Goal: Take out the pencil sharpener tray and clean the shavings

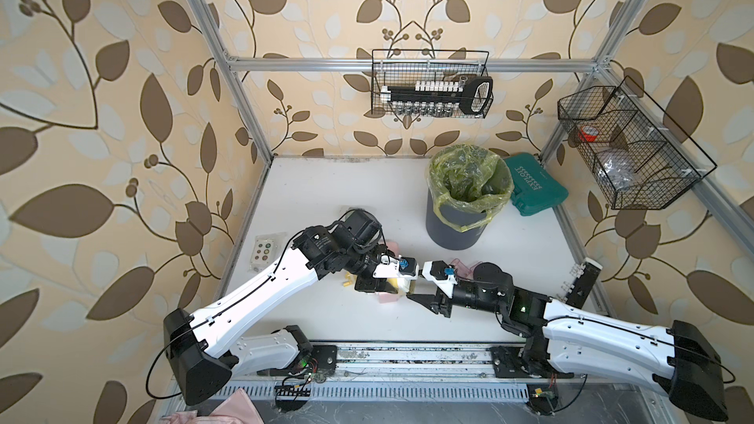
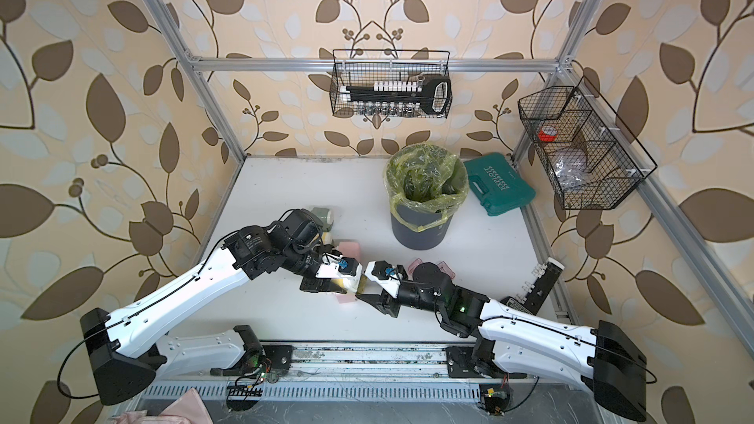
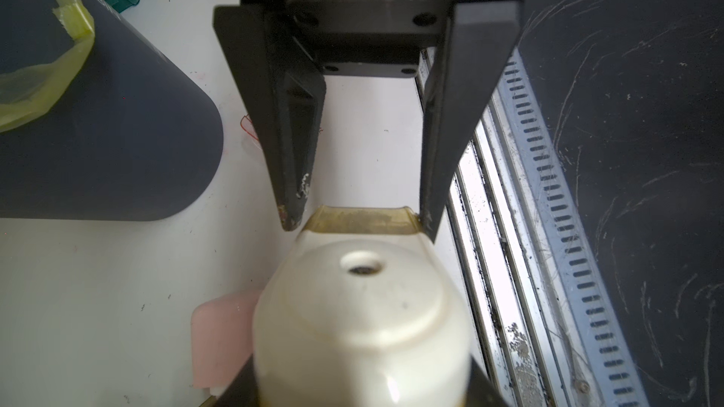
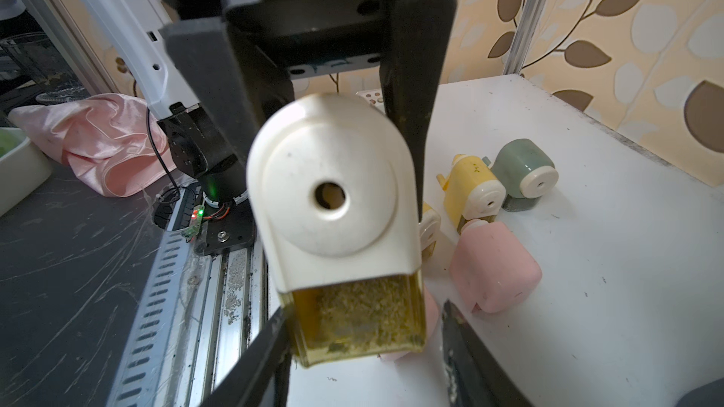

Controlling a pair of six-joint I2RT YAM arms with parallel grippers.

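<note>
A white pencil sharpener (image 3: 360, 309) with a central hole is held in my left gripper (image 1: 396, 282). Its translucent amber tray, holding shavings, faces my right gripper (image 1: 420, 298), whose fingers stand part open beside that tray in the left wrist view, their tips close to its sides. In the right wrist view the sharpener hangs in front of the left gripper's dark fingers, over the table.
A lined grey bin (image 2: 420, 227) stands behind the grippers, beside a green case (image 2: 498, 184). Pink (image 4: 494, 263), yellow (image 4: 471, 192) and green (image 4: 528, 166) sharpeners stand on the white table. Wire baskets hang on the back and right.
</note>
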